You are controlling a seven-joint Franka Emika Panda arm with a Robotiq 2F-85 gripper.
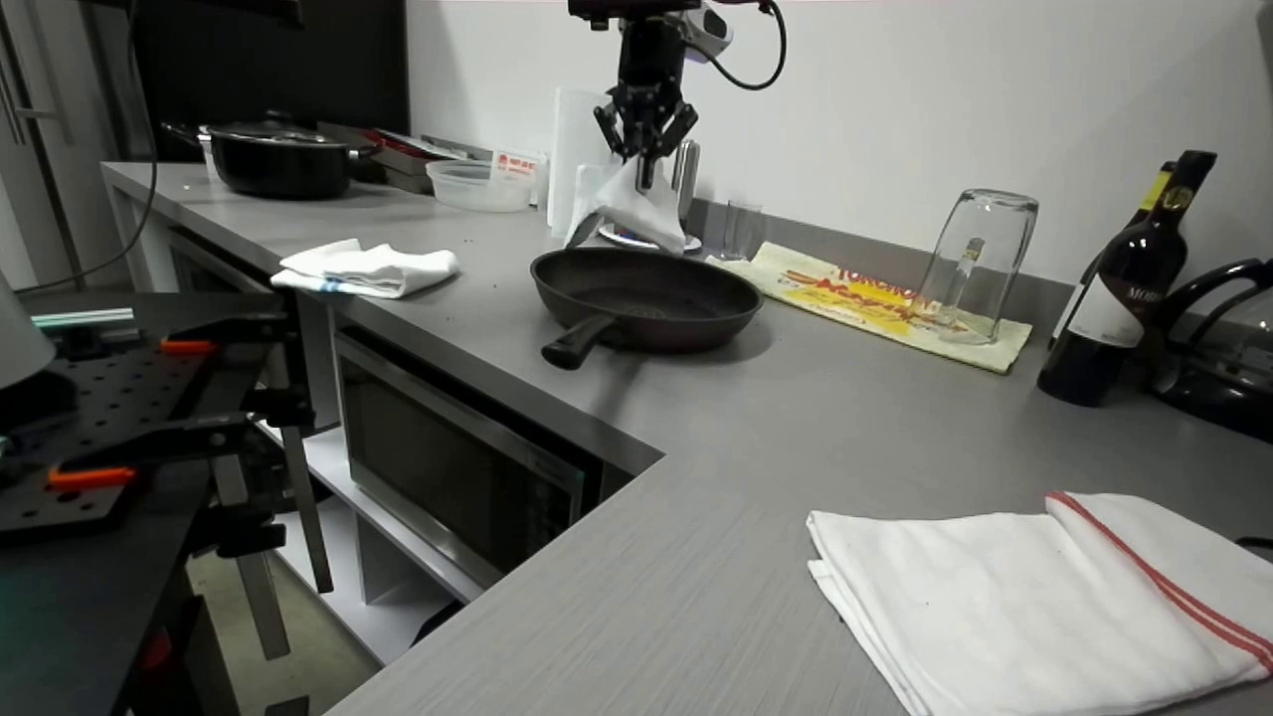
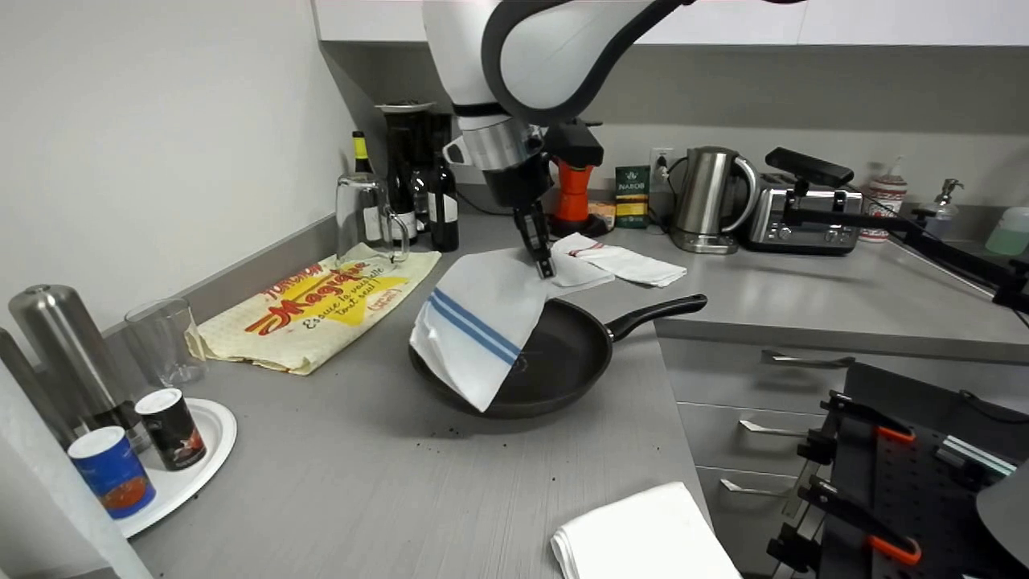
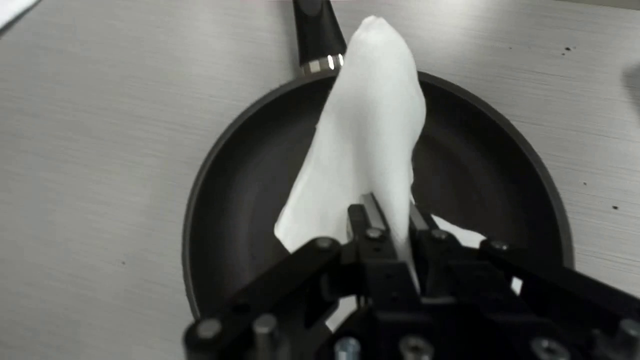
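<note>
My gripper is shut on a white cloth with blue stripes (image 2: 497,299), which hangs from the fingertips in loose folds. In the wrist view the cloth (image 3: 378,120) bulges up between the fingers, over the black frying pan (image 3: 258,162). The second exterior view has the gripper (image 2: 547,270) above the pan (image 2: 569,362), with the cloth's striped side draping toward the left. From the first exterior view, the cloth (image 1: 638,209) is over the far side of the pan (image 1: 644,292). Whether the cloth's lower edge touches the pan, I cannot tell.
Another folded white cloth (image 1: 364,268) lies by the counter edge, and a red-striped towel (image 1: 1014,597) sits at the near right. Along the wall are a yellow printed cloth (image 1: 877,304), a glass mug (image 1: 981,257) and wine bottles (image 1: 1122,292). Counter left of the pan (image 2: 357,453) has the folded white cloth on it.
</note>
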